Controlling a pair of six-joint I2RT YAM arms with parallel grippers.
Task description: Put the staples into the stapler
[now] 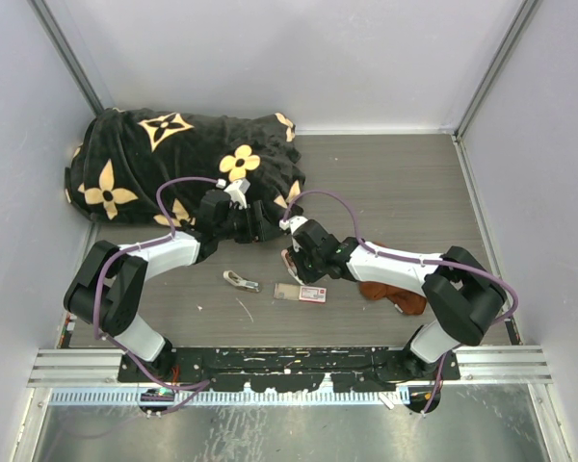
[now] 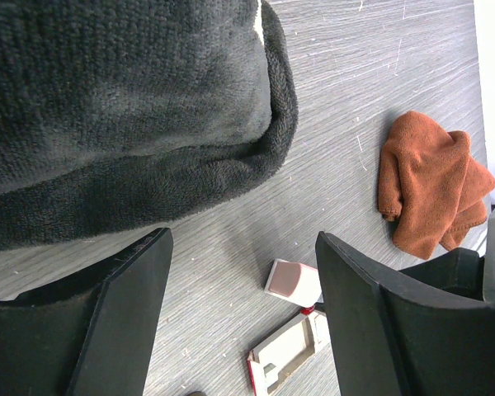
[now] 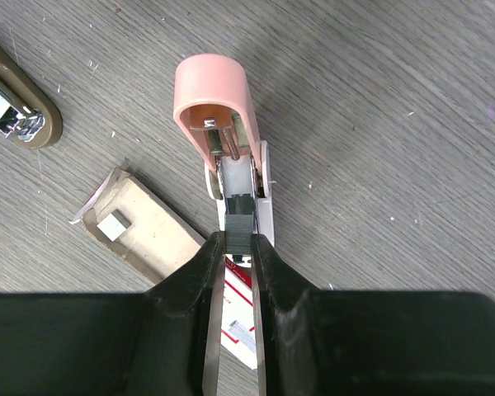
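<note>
A pink and white stapler [image 3: 213,78] stands opened in the right wrist view, its metal staple channel exposed and pointing toward my right gripper. That gripper is shut on a short grey staple strip [image 3: 239,224], which is over the near end of the channel; whether it sits fully down in it, I cannot tell. Below and to the left lies an open staple box [image 3: 161,239] with a small staple piece [image 3: 113,225] inside. Beside the dark blanket, my left gripper is open and empty, with the stapler's pink end [image 2: 294,281] visible beyond its right finger.
A second, brown stapler [image 1: 241,281] lies left of the box. The dark flowered blanket [image 1: 202,144] fills the back left, and a brown cloth [image 1: 393,296] lies under the right arm. Bare table [image 1: 395,183] spreads across the back right.
</note>
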